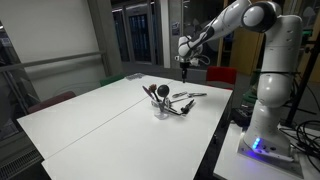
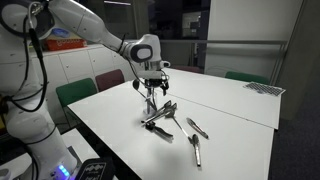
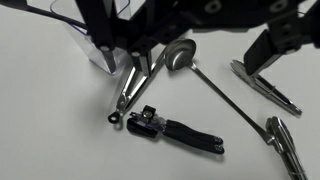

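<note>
My gripper hangs fingers-down above the table, its black fingers (image 3: 270,45) wide apart, with nothing seen between them. Below it in the wrist view lie a metal ladle (image 3: 180,54), tongs (image 3: 132,92) and a black-handled can opener (image 3: 180,133). Two more metal utensils lie at the right: one (image 3: 284,145) near the bottom edge, another (image 3: 272,90) higher up. A clear container (image 3: 95,48) shows at the upper left, partly hidden by the fingers. In exterior view 1, dark-handled utensils (image 1: 163,90) stick up out of the container.
The white table (image 1: 110,130) is mostly bare around the utensils, which lie grouped on it. Red and green chairs (image 2: 65,43) stand around the table. A dark box (image 2: 95,168) is near the robot's base.
</note>
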